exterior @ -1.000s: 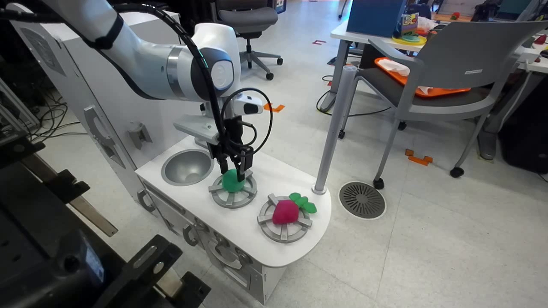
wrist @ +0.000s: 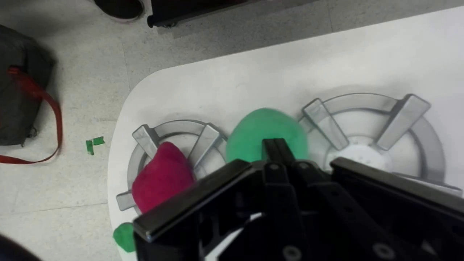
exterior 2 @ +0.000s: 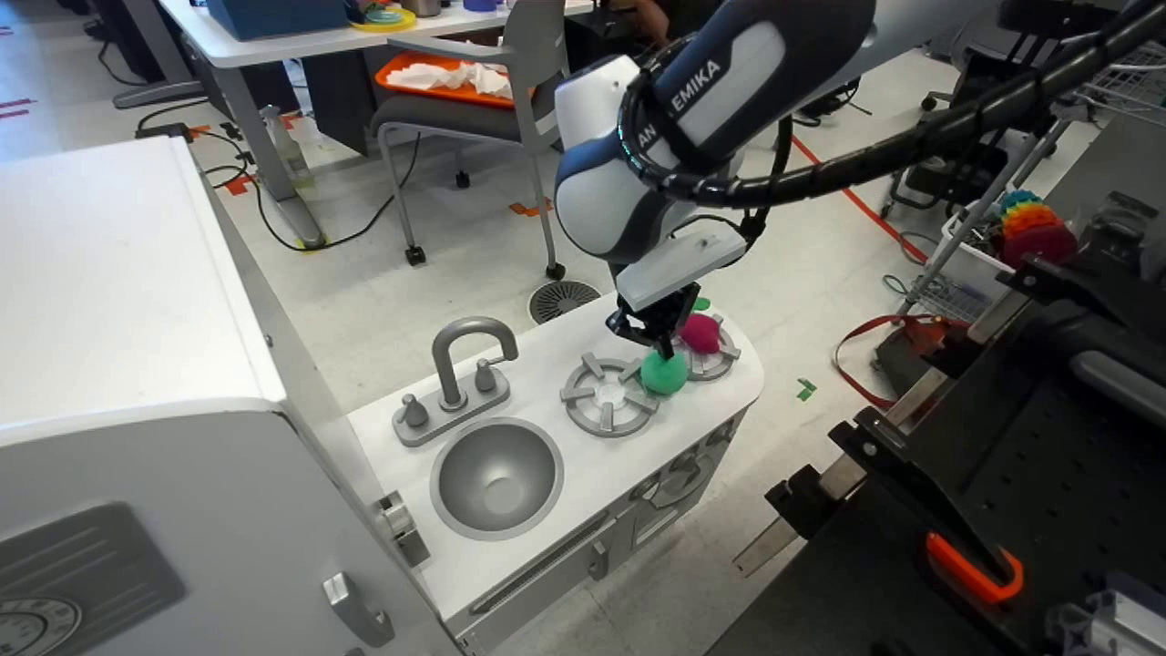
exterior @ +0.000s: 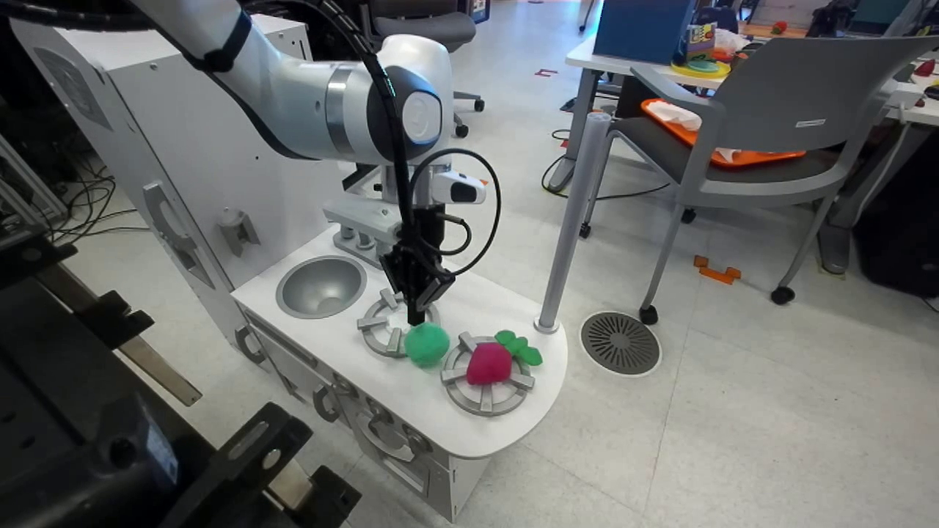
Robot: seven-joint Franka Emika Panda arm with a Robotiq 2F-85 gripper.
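A soft green ball rests between the two toy stove burners, against the edge of the left burner in exterior view 1. My gripper is shut, its fingertips together with nothing seen between them. In the wrist view they overlap the green ball, which bulges out on both sides. From exterior view 2, the fingertips come down at the top of the ball; whether they touch it is hard to tell. A magenta plush fruit with green leaves sits on the other burner.
A round grey sink and a faucet occupy the other end of the white counter. An upright grey post stands at the counter's back edge. The counter's front strip is bare. A tall white cabinet adjoins the sink end.
The gripper stood open at the green ball on the left burner; now it is shut. Arm and ball have both shifted right in exterior view 1, the ball off the burner's middle.
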